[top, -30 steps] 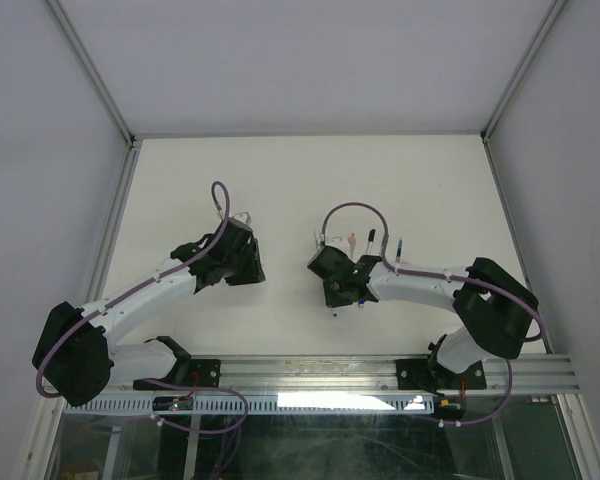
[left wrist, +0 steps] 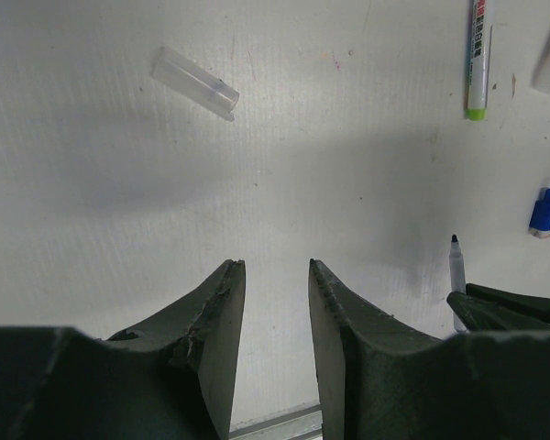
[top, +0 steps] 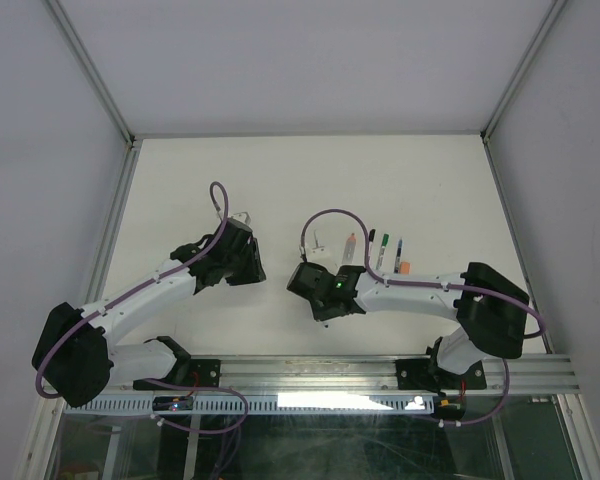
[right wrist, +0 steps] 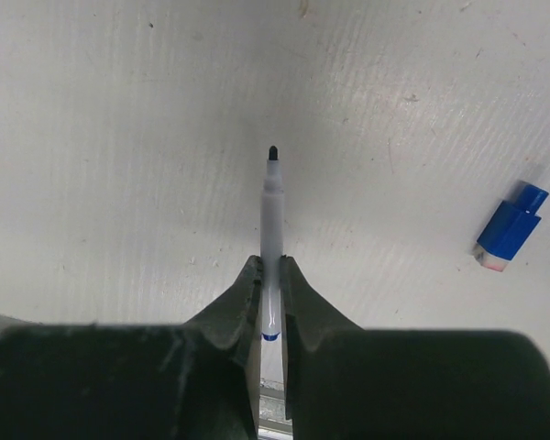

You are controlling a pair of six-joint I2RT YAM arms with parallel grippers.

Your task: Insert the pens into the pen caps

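My right gripper is shut on a white pen (right wrist: 271, 211) with a dark tip and a blue band at its lower end. The pen also shows at the right of the left wrist view (left wrist: 456, 261). My left gripper hangs over bare table, part open with nothing between its fingers. A clear cap (left wrist: 194, 78) lies on the table ahead of it. A blue piece with a pale end (right wrist: 507, 228) lies right of the held pen.
Several markers (top: 384, 250), a clear bottle-like item (top: 349, 247) and an orange block (top: 405, 268) lie at the right of the table. The back and left of the table are clear.
My right arm has moved left, toward the left gripper and slightly toward the front edge, carrying the pen. The left arm has stayed in place.
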